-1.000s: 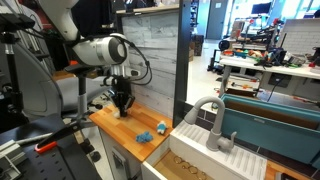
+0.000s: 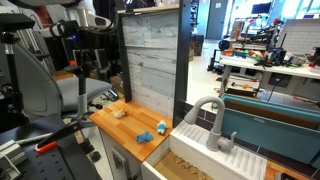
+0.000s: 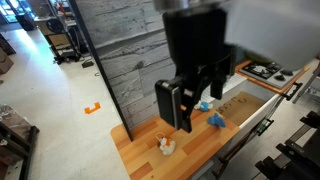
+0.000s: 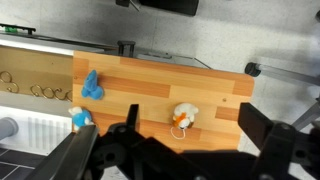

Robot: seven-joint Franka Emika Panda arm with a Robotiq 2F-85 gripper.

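My gripper hangs open above the wooden countertop [image 4: 151, 77], with nothing held between its fingers. A small white-and-orange toy [image 4: 184, 115] lies on the wood, within the gap between the fingers as the wrist view looks down. In exterior view 2 the toy [image 3: 166, 145] sits on the wood, below and apart from the gripper [image 3: 172, 112]. A blue toy [image 4: 92, 85] lies on the same surface to the left in the wrist view, and a blue-and-white toy [image 4: 80, 117] is near it. Exterior view 1 has the gripper [image 2: 92, 72] high at the left.
Beside the wood is a white sink [image 2: 222, 160] with a curved faucet [image 2: 204, 112]. A grey plank wall [image 2: 150, 65] stands behind the countertop. Free wood lies between the white-and-orange toy and the blue ones.
The arm has risen and drawn back to the left in exterior view 1, away from the countertop. The white-and-orange toy now shows uncovered on the wood; the blue toys have stayed put.
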